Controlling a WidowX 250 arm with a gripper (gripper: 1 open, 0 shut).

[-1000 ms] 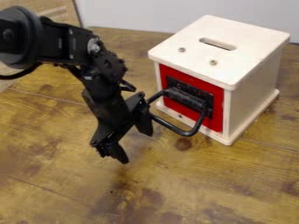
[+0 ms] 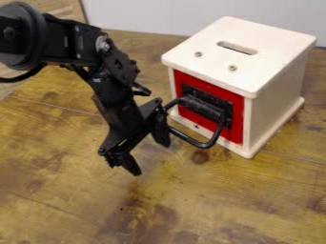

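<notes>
My black gripper (image 2: 147,148) hangs low over the wooden floor, just left of a white box (image 2: 273,105) with a red front panel (image 2: 180,82). A black bent handle (image 2: 201,142) sticks out from the dark middle of that panel toward me, its near end by my wrist. The fingers point down and look apart, with nothing visible held between them; whether the wrist touches the handle I cannot tell.
Bare wooden surface (image 2: 76,200) is free in front and to the left. A pale wall (image 2: 152,14) runs along the back, with a cardboard piece at the upper left corner.
My arm and gripper have shifted very slightly; the box and handle look unchanged.
</notes>
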